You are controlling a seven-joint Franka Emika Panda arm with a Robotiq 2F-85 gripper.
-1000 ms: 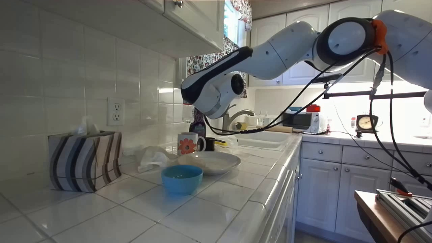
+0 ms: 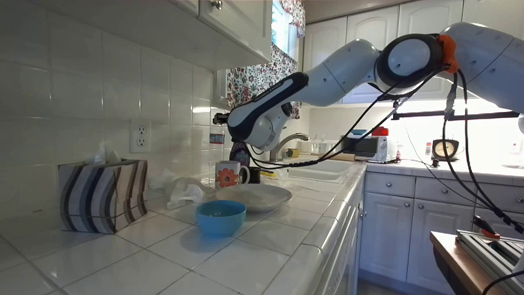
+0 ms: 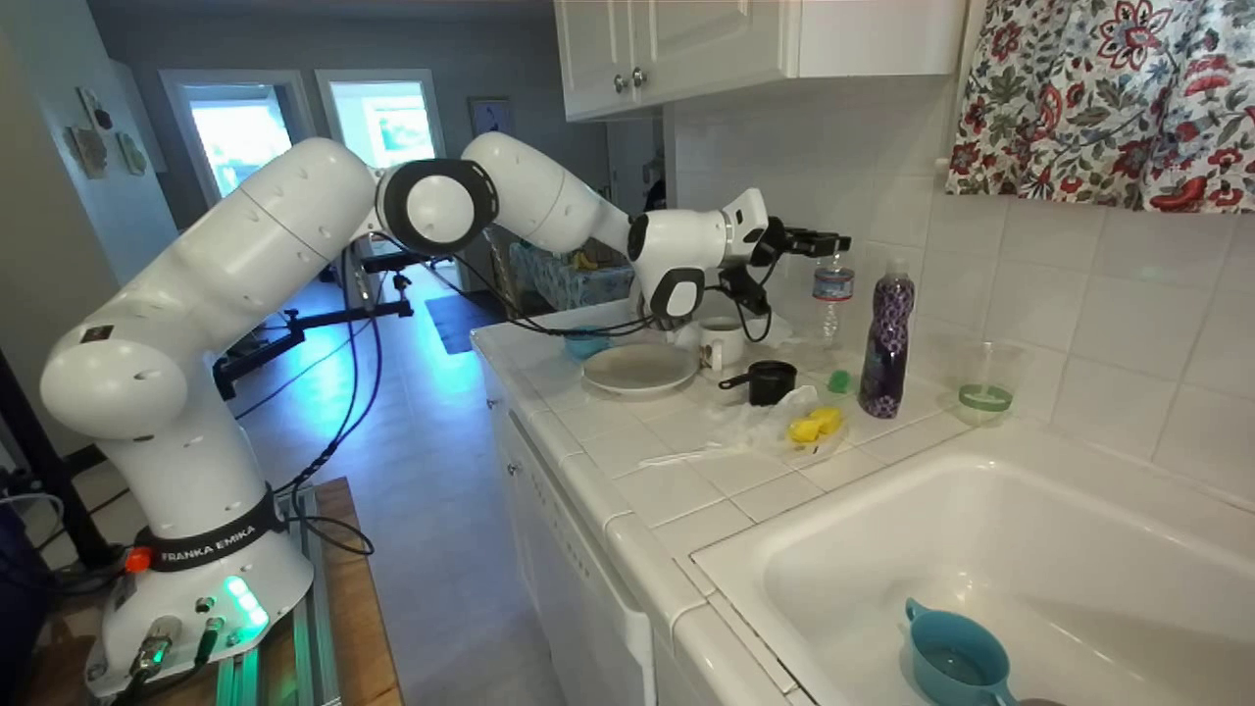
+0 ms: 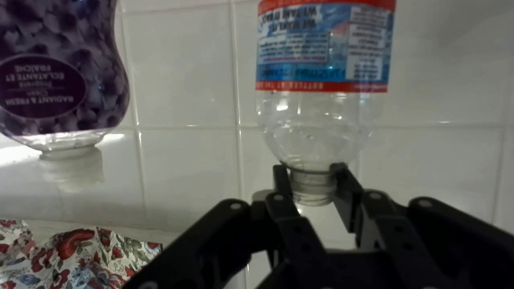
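A clear plastic bottle (image 4: 321,115) with a blue and red label is held at its neck by my gripper, the fingers shut around it. It looks upright in the second exterior view, the bottle's label (image 3: 832,282) just below the gripper (image 3: 841,243). In the first exterior view the bottle (image 2: 216,137) shows left of the arm's wrist, behind the mug. Whether its base touches the counter is hard to tell. A purple soap bottle (image 3: 887,341) stands close by, and a green cap (image 3: 838,381) lies on the counter.
Around the bottle are a flowered mug (image 2: 227,174), a grey plate (image 3: 638,369), a small black pot (image 3: 765,382) and a plastic cup (image 3: 985,382). A blue bowl (image 2: 221,218) and a tissue box (image 2: 100,196) stand farther along. The tiled wall rises close behind.
The arm's wrist has turned and shifted a little right and down in the first exterior view. The gripper and bottle, largely hidden before, now show to its left.
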